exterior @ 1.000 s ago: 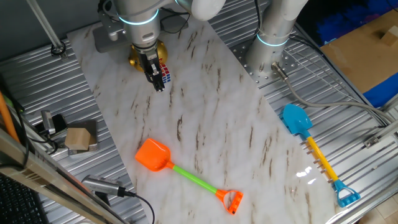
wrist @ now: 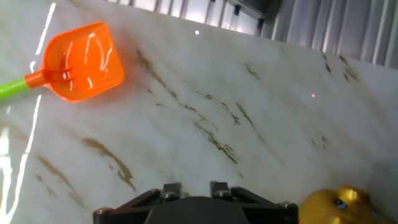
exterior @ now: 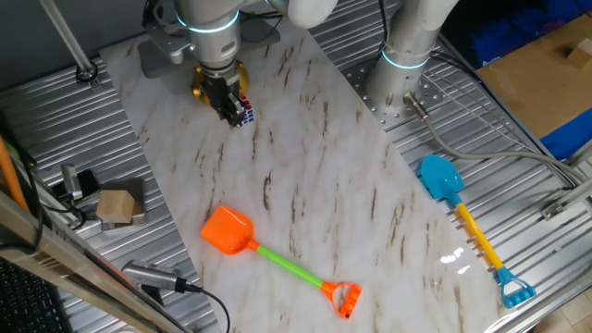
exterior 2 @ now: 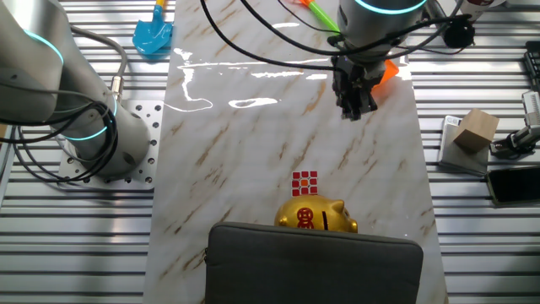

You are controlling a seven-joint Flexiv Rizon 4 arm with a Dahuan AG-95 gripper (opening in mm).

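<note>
My gripper hangs above the marble-patterned table; in the wrist view its two fingertips stand apart with nothing between them, so it is open. In exterior view 1 the gripper [exterior: 237,122] partly covers a Rubik's cube [exterior: 248,109] and a gold piggy bank [exterior: 243,76]. From the opposite side, the cube [exterior 2: 305,183] shows a red face, right by the piggy bank [exterior 2: 319,213], clear of the gripper [exterior 2: 358,111]. An orange shovel with a green shaft [exterior: 294,265] lies flat on the table.
A blue and yellow shovel [exterior: 479,236] lies along the table's right edge. Beyond the piggy bank stands a dark grey case [exterior 2: 312,266]. Off the table sits a wooden block [exterior: 116,206]. The middle of the table [exterior: 319,176] is clear.
In exterior view 1 my gripper's tips have shifted slightly back toward the cube, covering a little more of it. The cube, piggy bank and shovels have not moved.
</note>
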